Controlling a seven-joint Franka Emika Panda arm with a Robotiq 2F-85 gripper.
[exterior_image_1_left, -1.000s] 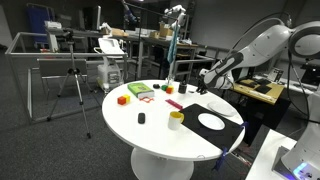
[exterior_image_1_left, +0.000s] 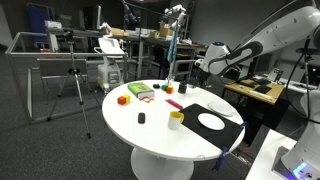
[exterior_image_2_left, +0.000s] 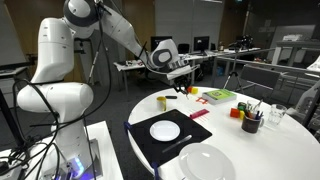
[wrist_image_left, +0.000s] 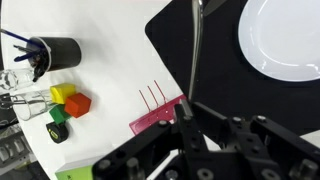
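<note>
A long, slim, silvery utensil (wrist_image_left: 197, 42) runs up from my gripper in the wrist view; the gripper is shut on it. Its kind cannot be told. The fingers stand high over the table, hard to make out in the exterior views. Below, a white plate (wrist_image_left: 284, 36) rests on a black mat (wrist_image_left: 177, 40), to the right of the utensil. A red, flat object (wrist_image_left: 158, 117) lies beside the mat.
A black pen holder (wrist_image_left: 62, 53) stands among colored blocks and clear glassware. A yellow mug (exterior_image_1_left: 175, 120) sits near the mat; a green box (exterior_image_1_left: 145, 90) lies farther off. Another white plate (exterior_image_2_left: 205, 162) rests nearby. White tabletop (exterior_image_1_left: 133, 112) is free between them.
In exterior view 1 the arm has risen well above the table. The objects on the table stay where they were.
</note>
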